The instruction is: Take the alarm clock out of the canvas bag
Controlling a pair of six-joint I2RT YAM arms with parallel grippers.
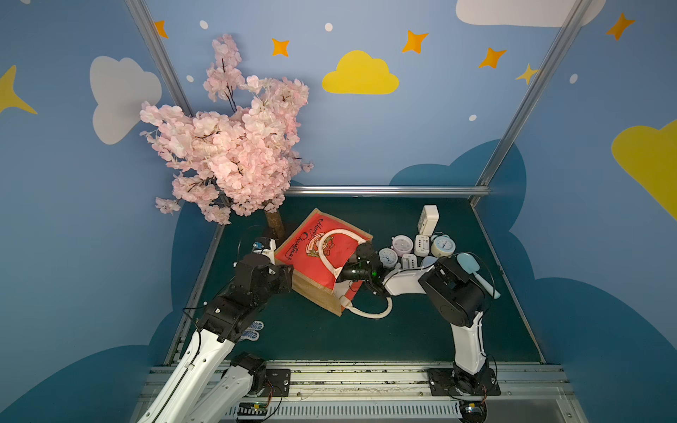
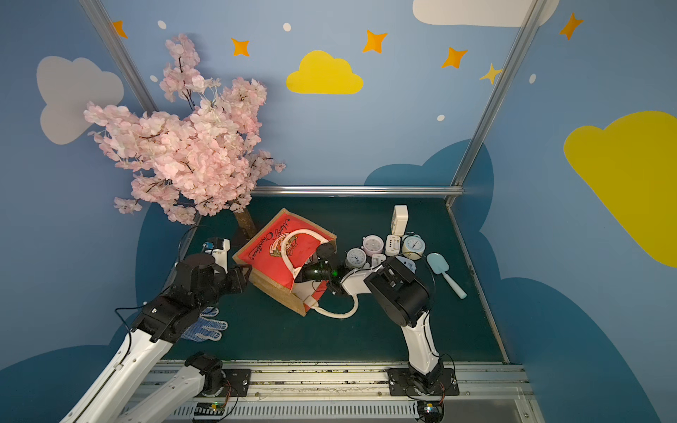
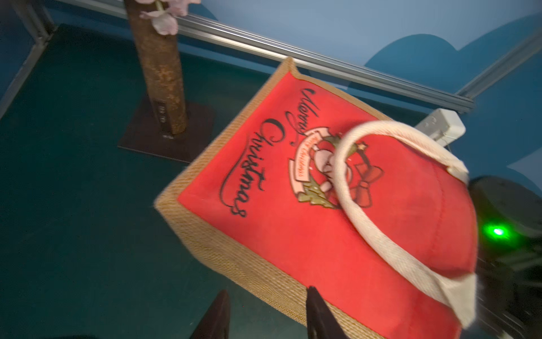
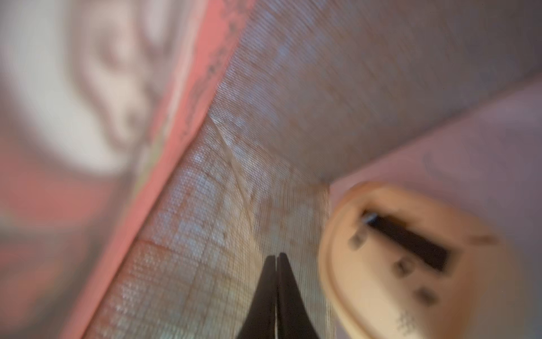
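Observation:
The red canvas bag with tan sides lies on the table, its mouth toward the right. Inside it, an orange-peach alarm clock with a black bar on its back sits against the pink inner wall. My right gripper reaches into the mouth, its fingertips pressed together with nothing between them. The clock stands to the right of those fingers, outside them. In the overhead views the clock is hidden. Left of the bag, my left gripper is open and empty, over the near tan side.
Several other clocks, including a white one and a round one, stand right of the bag. A light blue spatula lies farther right. The blossom tree trunk rises behind left. White bag handles loop near the right arm.

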